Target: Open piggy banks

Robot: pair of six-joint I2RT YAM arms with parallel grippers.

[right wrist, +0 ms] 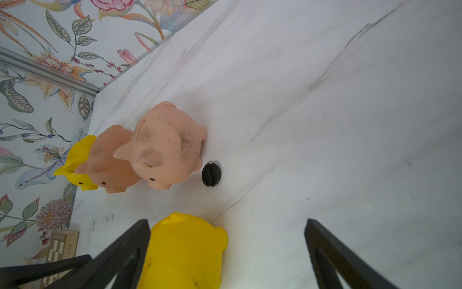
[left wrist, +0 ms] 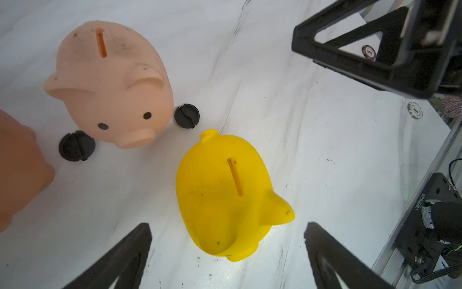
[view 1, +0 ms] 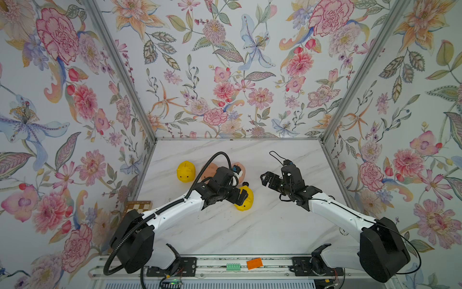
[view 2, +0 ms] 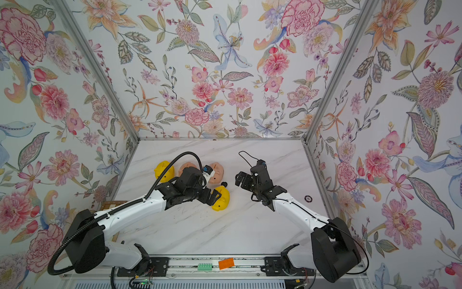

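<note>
A yellow piggy bank [left wrist: 211,192] stands upright on the white table, below my left gripper, which is open with its fingers apart on either side of the pig's front in the left wrist view. My right gripper hangs open to the right of that pig, nothing between its fingers. Behind stand two pink piggy banks, one [right wrist: 166,144] showing its coin slot and another [right wrist: 110,159] left of it. A second yellow piggy bank [view 1: 185,171] is at the far left. Two black plugs lie loose: one [left wrist: 186,116] near the yellow pig, another [left wrist: 77,146] between the pink pigs.
Poker chips [left wrist: 369,52] lie at the table's right side. A wooden checkered box [view 1: 139,206] sits at the left edge. The table's front and right middle are clear. Patterned walls enclose the back and sides.
</note>
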